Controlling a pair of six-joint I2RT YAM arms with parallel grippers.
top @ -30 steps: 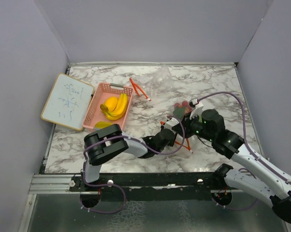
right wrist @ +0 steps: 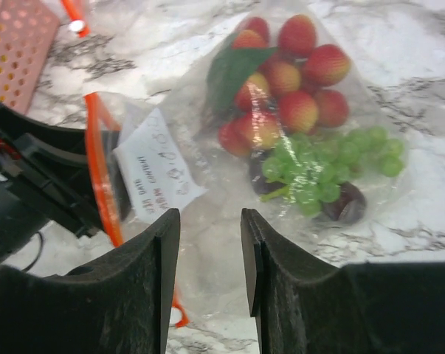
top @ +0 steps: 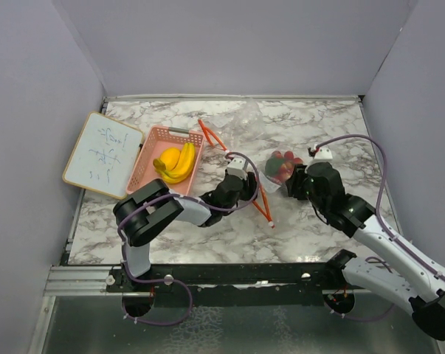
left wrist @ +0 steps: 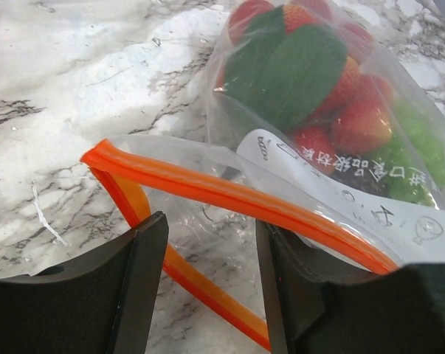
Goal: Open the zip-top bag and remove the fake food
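Note:
A clear zip bag with an orange zip holds fake strawberries, green leaves, grapes and dark pieces. My left gripper is part open at the bag's mouth, the orange zip just above and between its fingers; whether it touches is unclear. My right gripper is part open over the bag's clear lower part, nothing visibly held.
A pink basket with bananas and a yellow fruit stands left, beside a whiteboard. Another clear bag with orange zip lies at the back. The right side of the table is clear.
My left gripper and the orange zip have moved up and left. My right gripper has moved right, away from the left one.

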